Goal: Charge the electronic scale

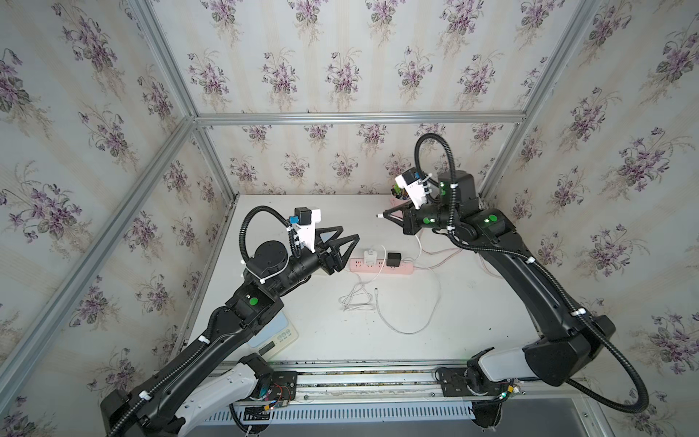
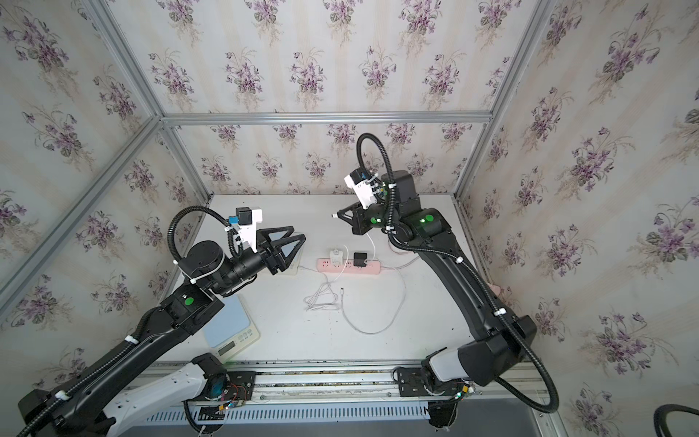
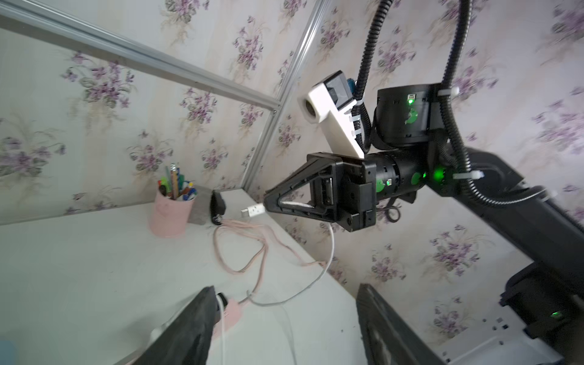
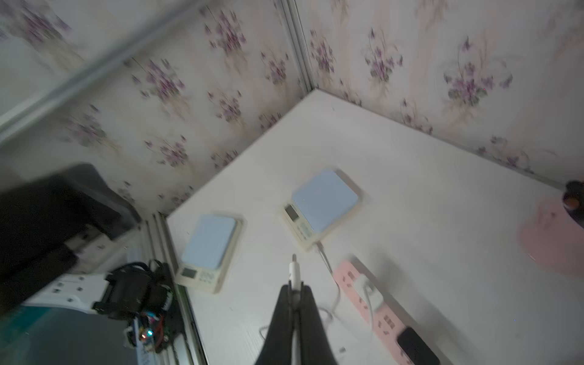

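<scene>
My right gripper (image 1: 391, 215) is raised at right, shut on a white cable plug that sticks out past its fingertips, its white cord hanging down; the plug also tops the fingers in the right wrist view. My left gripper (image 1: 347, 243) hangs lower at centre-left, open and empty. A pink power strip (image 1: 358, 265) holds a white charger (image 1: 370, 257) and a black one (image 1: 394, 259). One scale (image 4: 325, 199) lies behind my left gripper with a cable at its end; another scale (image 4: 206, 246) lies near the front left.
A pink pen cup (image 3: 169, 219) stands at the back right beside a grey object. Loose white cables lie on the front middle of the table, pink cords at the right. The back-left table is fairly clear.
</scene>
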